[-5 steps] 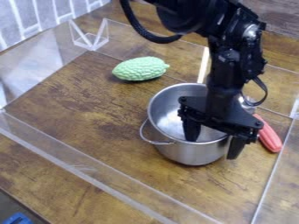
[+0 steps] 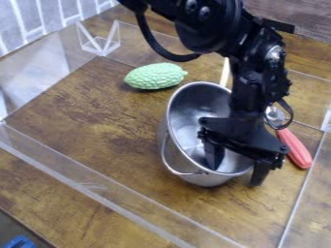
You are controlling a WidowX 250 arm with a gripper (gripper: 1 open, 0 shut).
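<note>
A steel pot with a wire handle stands in the middle right of the table, tilted so its opening leans toward the right. My black gripper is open at the pot's right side, its fingers reaching down over the rim and into or against the pot; their exact contact is partly hidden by the gripper body.
A green bumpy vegetable lies behind the pot to the left. A red-handled utensil lies at the right, and a pale stick stands behind the arm. Clear plastic walls edge the wooden table, whose left part is clear.
The pot has tipped further, its left rim rising. My gripper has shifted slightly, staying at the pot's right side.
</note>
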